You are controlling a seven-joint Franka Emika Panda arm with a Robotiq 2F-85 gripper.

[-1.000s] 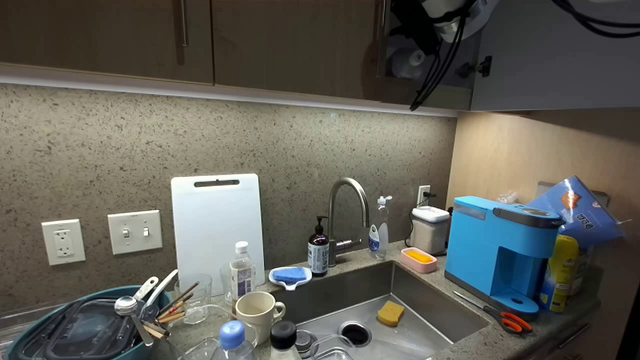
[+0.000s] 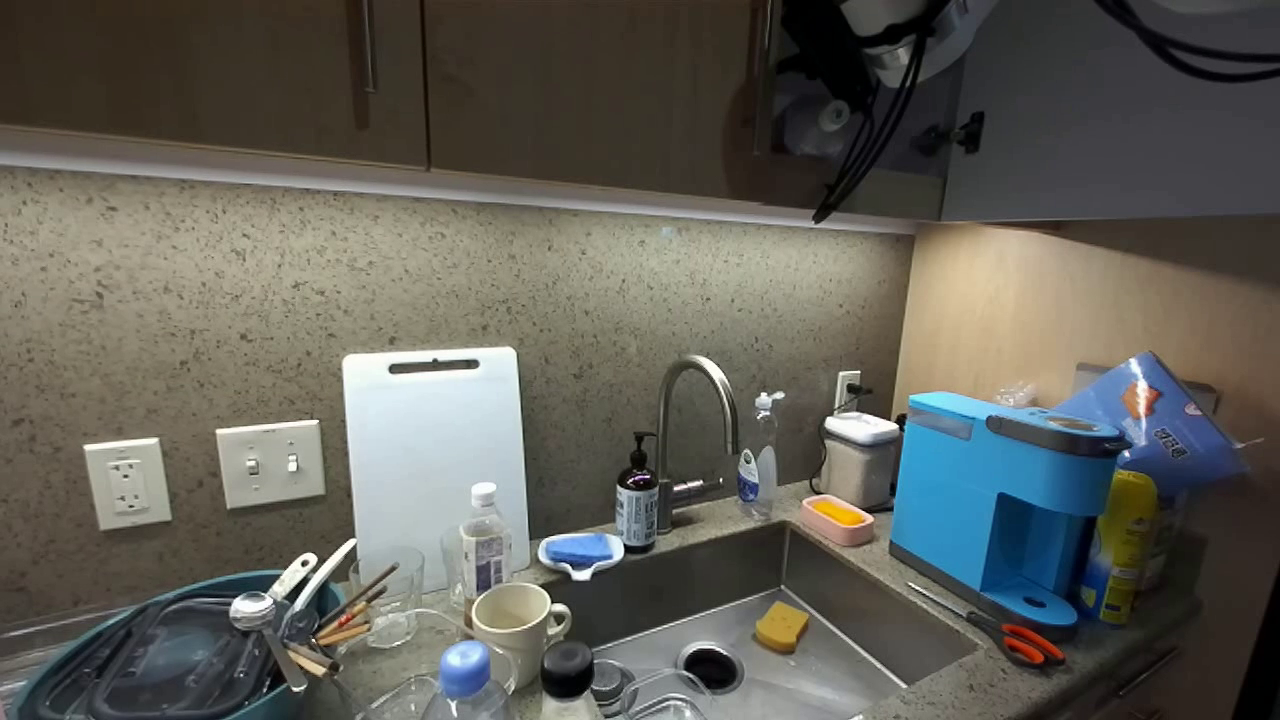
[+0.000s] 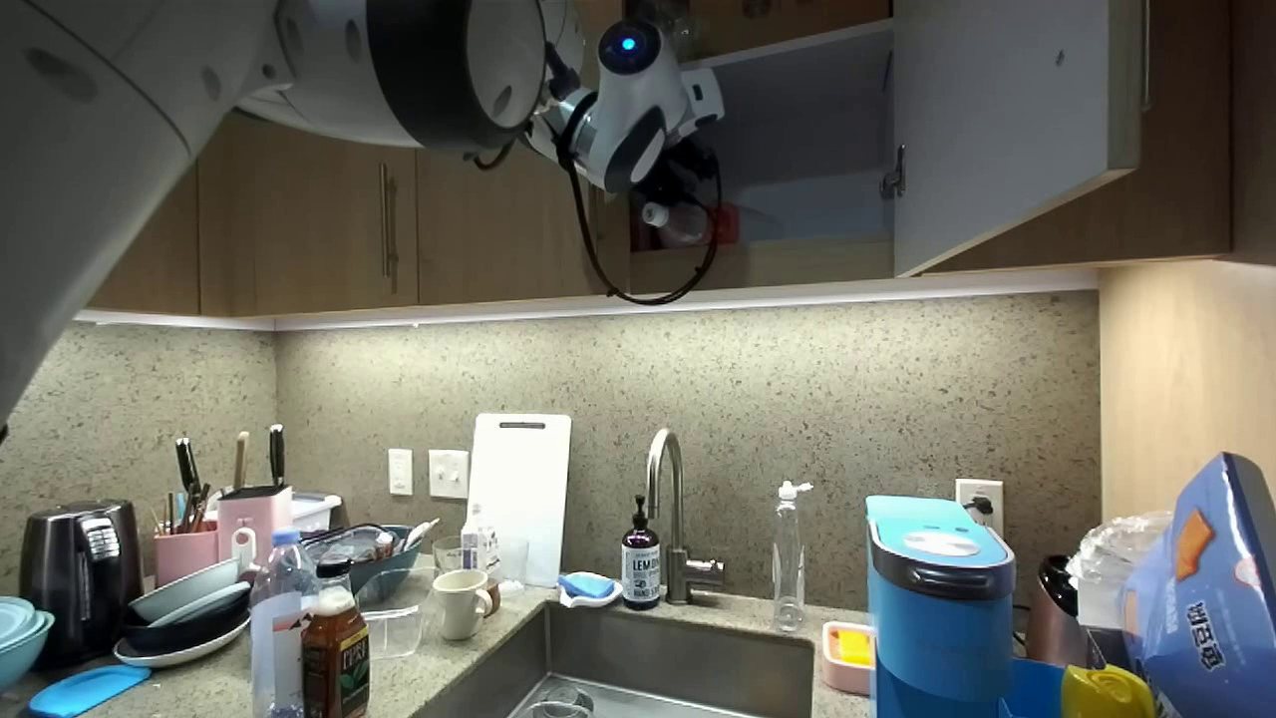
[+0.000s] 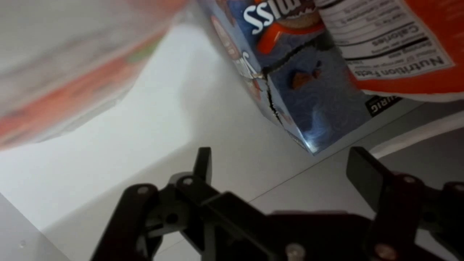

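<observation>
My gripper stands open inside the upper cabinet, its two dark fingers wide apart with only bare shelf between them. Just beyond the fingertips, in the wrist view, is a blue Swiss Miss box point(image 4: 319, 91) with a torn, creased side. An orange packet point(image 4: 417, 48) with a nutrition label leans over that box at the upper right. At the upper left, close to the camera, a blurred white and orange package point(image 4: 78, 78) fills the corner. In exterior view 2 a clear bottle with a white cap point(image 3: 678, 222) lies at the cabinet opening below the wrist.
The cabinet door point(image 3: 1017, 120) stands open on the right. White shelf surface point(image 4: 174, 126) is free between the packages. Below are the sink point(image 2: 828, 672), the faucet point(image 2: 696, 372) and a blue coffee machine point(image 2: 1008, 504); bottles and dishes crowd the left counter.
In exterior view 1 the cables hanging from the arm have shifted very slightly left. The counter and sink items look unchanged.
</observation>
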